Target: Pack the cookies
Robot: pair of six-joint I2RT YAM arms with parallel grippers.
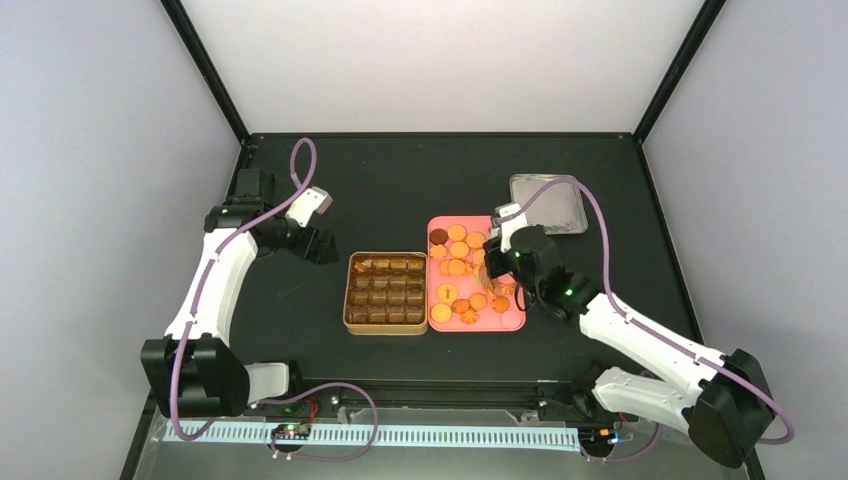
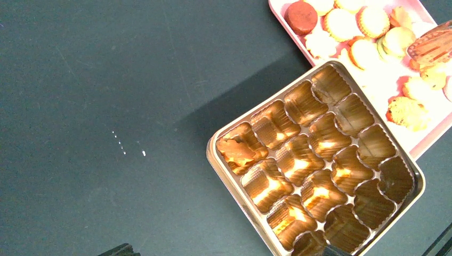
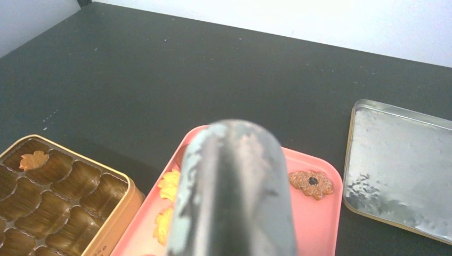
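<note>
A gold tin with a brown divided insert point(image 1: 387, 293) stands at the middle of the table. In the left wrist view, one orange leaf-shaped cookie point(image 2: 237, 152) lies in its corner compartment; the other compartments in sight look empty. To the right is the pink tray point(image 1: 436, 222), bearing many cookies. Above its right part my right gripper point(image 1: 487, 270) is shut on a metal serving tool, its slotted end at the cookies; the grip itself is mostly hidden. My left gripper point(image 1: 325, 248) stands open and empty, left of the tin.
The silver metal lid point(image 1: 550, 205) lies behind and right of the pink tray. Tin and tray sit almost edge to edge. Bare dark table point(image 1: 400, 190) stretches behind them, and the left side is clear too.
</note>
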